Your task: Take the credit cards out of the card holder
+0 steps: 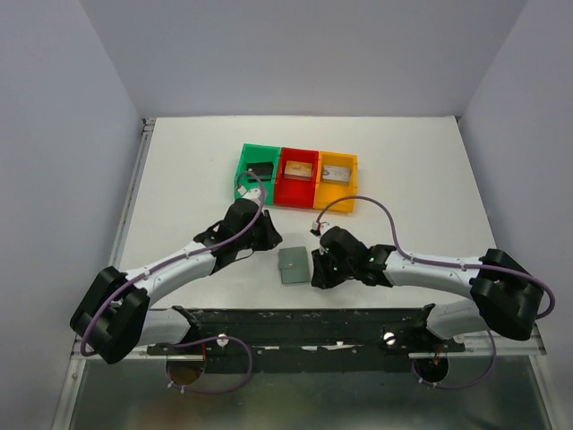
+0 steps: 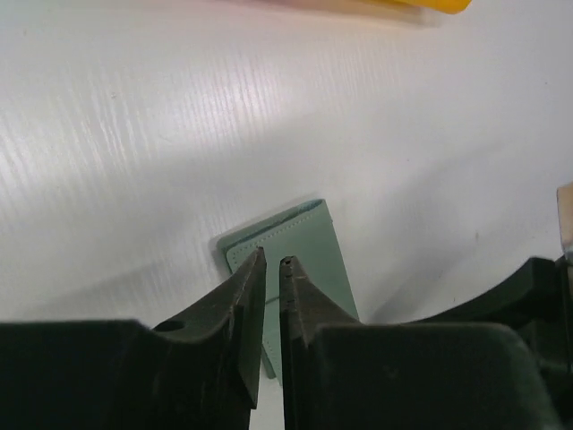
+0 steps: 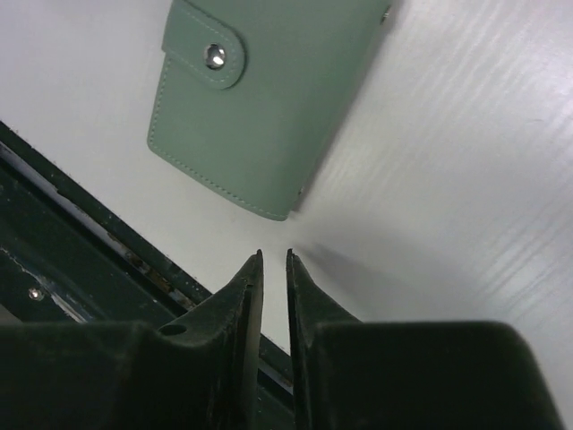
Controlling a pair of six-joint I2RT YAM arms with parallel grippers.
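Note:
The card holder [image 1: 294, 266] is a flat green-grey case lying on the white table near the front edge. In the left wrist view the holder [image 2: 313, 251] shows a slightly parted far edge; in the right wrist view its face [image 3: 269, 98] carries a stitched strap with a metal snap. Whether the snap is fastened, I cannot tell. No cards show. My left gripper [image 1: 279, 240] hovers by the holder's back-left corner, its fingertips a small gap apart and empty. Close to the front-right corner is my right gripper [image 1: 315, 285], also open just a little, with nothing between its fingers.
Behind the holder stand a green tray [image 1: 240, 189], a red tray [image 1: 293, 198] and a yellow tray [image 1: 336, 199] side by side, each holding a small item. A dark strip [image 1: 295, 322] runs along the table's front edge. Both sides of the table are bare.

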